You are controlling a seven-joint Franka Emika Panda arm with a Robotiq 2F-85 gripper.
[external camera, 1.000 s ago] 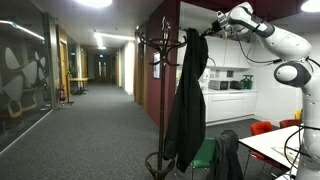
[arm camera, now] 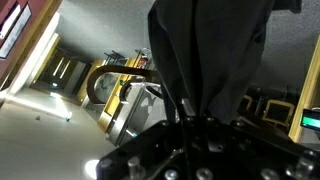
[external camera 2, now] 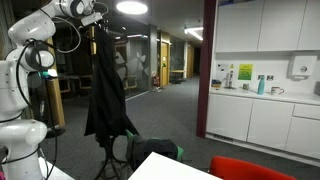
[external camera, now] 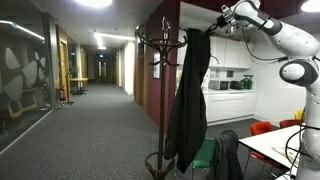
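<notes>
A long black cloth or coat (external camera: 187,105) hangs down beside a dark coat stand (external camera: 162,95), its upper end gathered at my gripper (external camera: 212,27). From the other side, the black cloth (external camera 2: 106,90) drops from the raised gripper (external camera 2: 96,18) almost to the floor. In the wrist view, dark fabric (arm camera: 200,50) runs away from the gripper, which is shut on it. A curved brown hook of the coat stand (arm camera: 98,78) shows left of the fabric. Whether the cloth touches a hook cannot be made out.
A white table (external camera 2: 165,168) and a red chair (external camera 2: 245,170) stand in the foreground. A green chair (external camera: 205,153) and a dark garment (external camera: 227,155) are beside the stand's foot. The corridor floor (external camera: 90,125) is clear.
My gripper and the top of the cloth have shifted very slightly to the right in exterior view 1. The coat stand has stayed put.
</notes>
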